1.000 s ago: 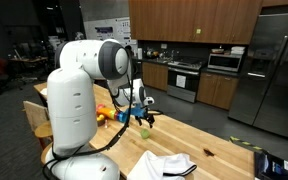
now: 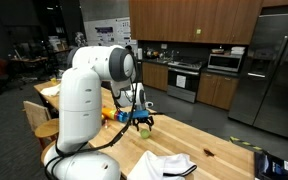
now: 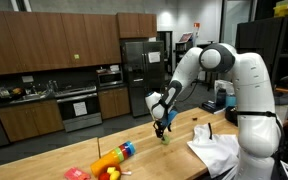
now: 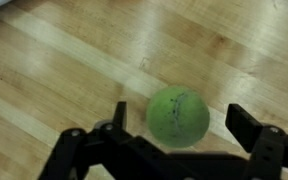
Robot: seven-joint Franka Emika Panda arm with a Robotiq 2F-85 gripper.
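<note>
A round green object (image 4: 178,116), perhaps a ball or fruit, lies on the wooden table (image 4: 94,55). In the wrist view it appears between the two open fingers, with bare wood showing around it. My gripper holds nothing. From the first exterior side, the green object (image 2: 145,133) is on the tabletop just below and to the right of the gripper (image 2: 142,122). The second exterior view has the gripper (image 3: 164,131) close over the green object (image 3: 165,140). Whether the fingers reach down to its sides cannot be made out.
A white cloth (image 2: 167,166) with a dark part lies near the table's front. Beyond the arm are an orange-and-yellow bottle-like item (image 3: 112,157) and other colourful things. A dark object (image 2: 274,165) rests at the right edge. The table's middle is free.
The arm has shifted slightly, bringing the gripper a little lower and nearer the green object. The green object and cloth stay where they were.
</note>
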